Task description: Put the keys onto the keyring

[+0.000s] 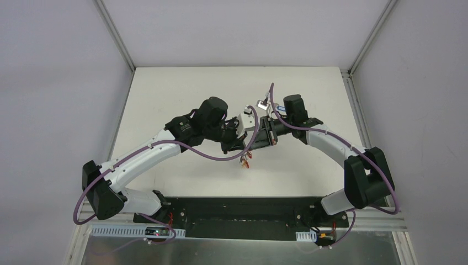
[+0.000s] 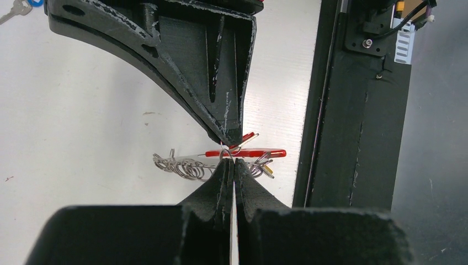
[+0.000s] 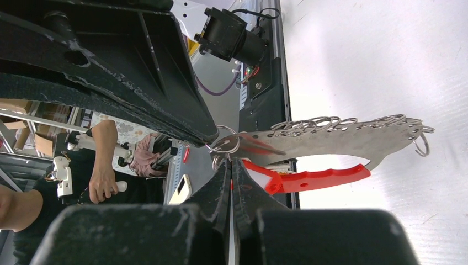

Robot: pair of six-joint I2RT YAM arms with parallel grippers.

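Note:
In the left wrist view my left gripper is shut at a wire ring [image 2: 225,152]; the right gripper's fingertip touches or nearly touches it from above. Below hang a cluster of small rings [image 2: 187,168] and red-handled pliers [image 2: 265,153]. In the right wrist view my right gripper is shut at a ring [image 3: 223,144], beside a metal strip [image 3: 336,141] carrying several rings, with a red handle [image 3: 325,179] below. Whether each ring is pinched is hard to tell. A key [image 2: 16,14] lies on the table in the left wrist view's corner.
Both arms meet over the middle of the white table [image 1: 182,88], whose left and back areas are clear. A dark front edge [image 1: 243,210] borders it. A person's arm [image 3: 105,160] shows beyond the rig.

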